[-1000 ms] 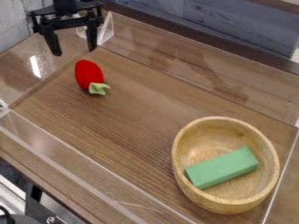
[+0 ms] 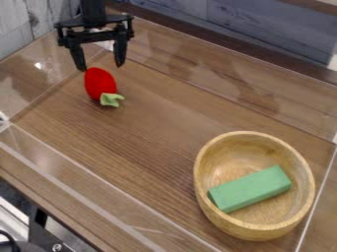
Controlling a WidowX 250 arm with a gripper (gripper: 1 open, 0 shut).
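Note:
My black gripper (image 2: 95,44) hangs at the top left, open, its two fingers spread apart just above and behind a red object with a green leafy top (image 2: 101,86), which lies on the wooden surface. Nothing shows between the fingers. A wooden bowl (image 2: 208,197) at the lower right holds a green block (image 2: 249,188).
The middle of the wooden surface (image 2: 158,148) is clear. Light walls or edges run along the back and the left side.
My gripper has moved right and slightly down, closer over the red object. The red object and the bowl have not visibly moved.

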